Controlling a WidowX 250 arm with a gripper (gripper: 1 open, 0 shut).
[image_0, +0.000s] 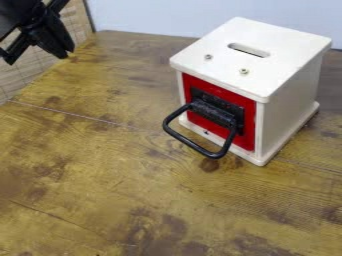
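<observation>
My black gripper is at the upper left corner of the camera view, high and well apart from the box, partly cut off by the frame edge; whether it is open or shut is hard to make out. A white wooden box with a slot and two screws on its sloped top stands at the right. Its red front carries a black mount with a large black U-shaped handle sticking out toward the lower left.
The wooden table is bare to the left and in front of the box. A pale wall is behind, and a light tiled surface shows at the far left.
</observation>
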